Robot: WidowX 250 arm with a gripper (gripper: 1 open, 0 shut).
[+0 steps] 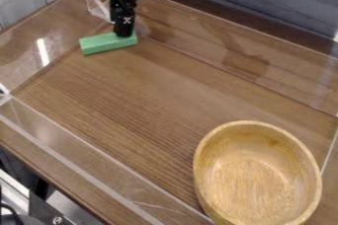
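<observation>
A green flat block point(103, 43) lies on the wooden table at the upper left. The dark gripper point(122, 24) reaches down from the top edge just over the right end of the block; its fingers are small in view, and whether they touch the block cannot be told. A pale, clear or white item point(98, 3) is beside the gripper, too blurred to identify.
A large yellow bowl point(258, 175) sits at the lower right. The middle and upper right of the table point(158, 111) are bare. Walls line the back, and the table's edge runs along the left.
</observation>
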